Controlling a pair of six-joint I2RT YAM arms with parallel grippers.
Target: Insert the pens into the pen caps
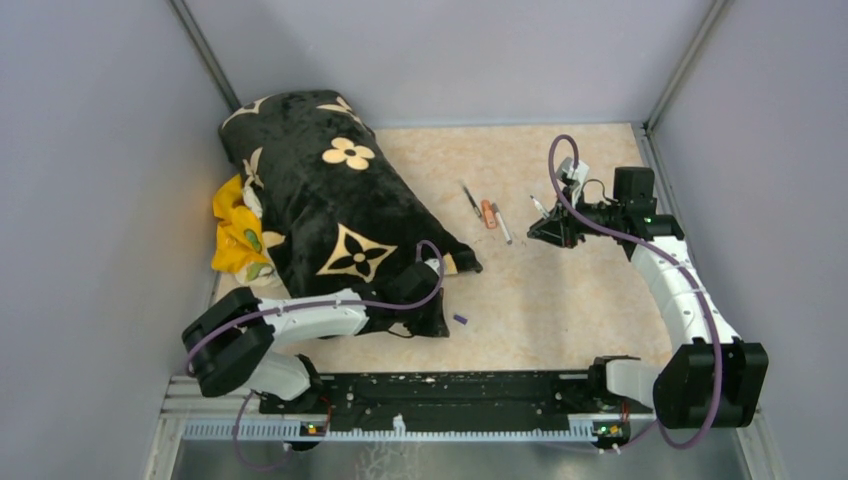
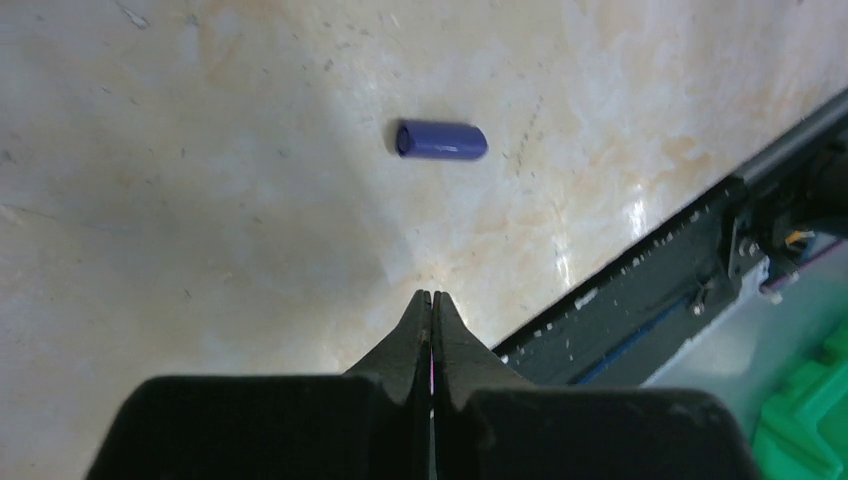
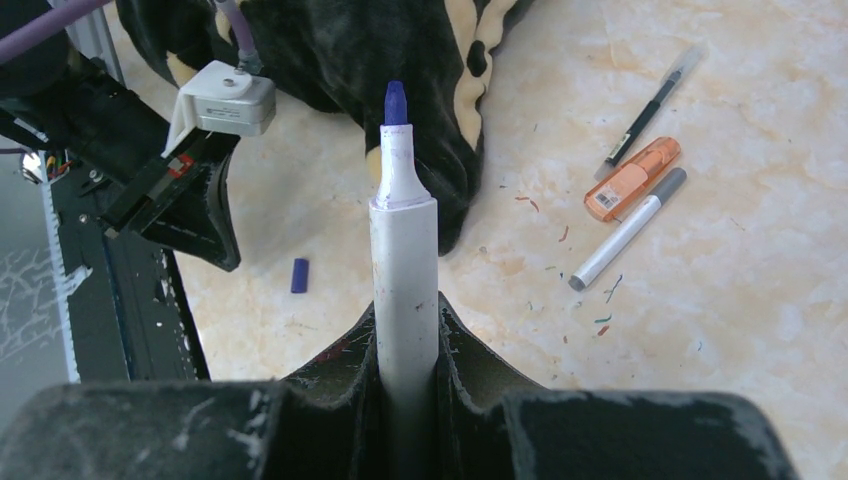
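A small blue cap (image 2: 440,140) lies on the table in front of my left gripper, which is shut with nothing between its fingertips. In the top view that gripper is just left of the cap (image 1: 460,319). My right gripper is shut on a white marker (image 3: 402,250), whose bare blue tip points away from the fingers. A grey-capped white pen (image 3: 628,229), an orange highlighter (image 3: 632,179) and a dark pen (image 3: 650,112) lie on the table beyond it.
A dark patterned blanket (image 1: 300,190) covers the left of the table, with a yellow bag (image 1: 235,230) beside it. Small coloured bits lie near the pens. The table's centre and front right are clear.
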